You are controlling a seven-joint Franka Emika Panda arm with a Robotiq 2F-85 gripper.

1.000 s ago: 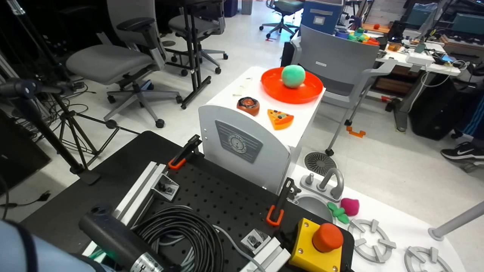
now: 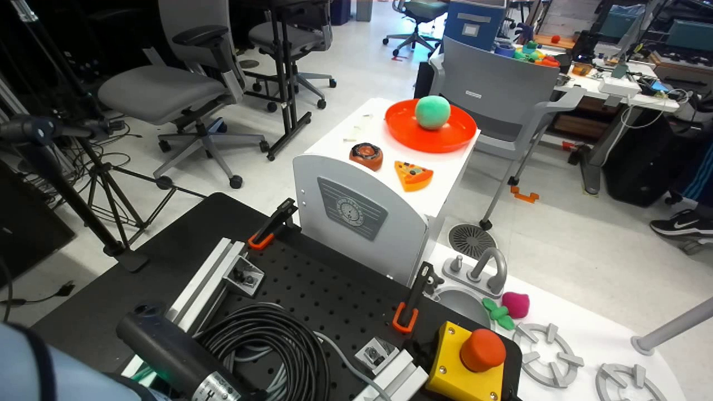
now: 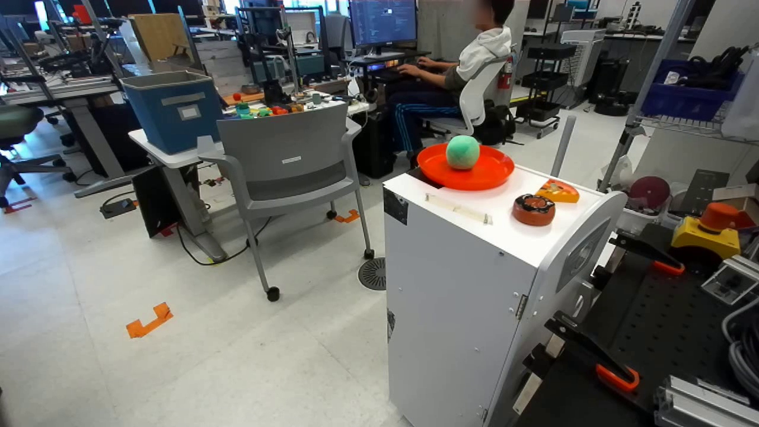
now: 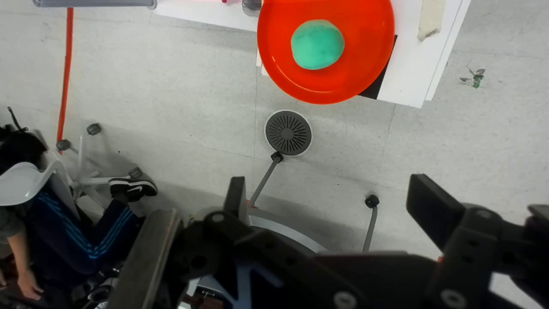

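Note:
A green ball (image 2: 433, 112) rests inside an orange-red plate (image 2: 406, 137) on a white cabinet top. In front of the plate lie a brown donut-like toy (image 2: 366, 156) and a toy pizza slice (image 2: 413, 176). The wrist view has the ball (image 4: 317, 44) and plate (image 4: 329, 90) at its top edge, ahead of my gripper. Its two black fingers (image 4: 435, 208) stand wide apart, with only floor and a chair showing between them. Neither exterior view includes the gripper.
A pink toy with green leaves (image 2: 516, 304) lies beside the toy sink (image 2: 461, 302). Clamps (image 2: 415, 297) and a yellow box with an orange button (image 2: 468, 361) border the black table. A grey chair (image 3: 284, 160) stands behind the cabinet, whose top has bare white space around the toys.

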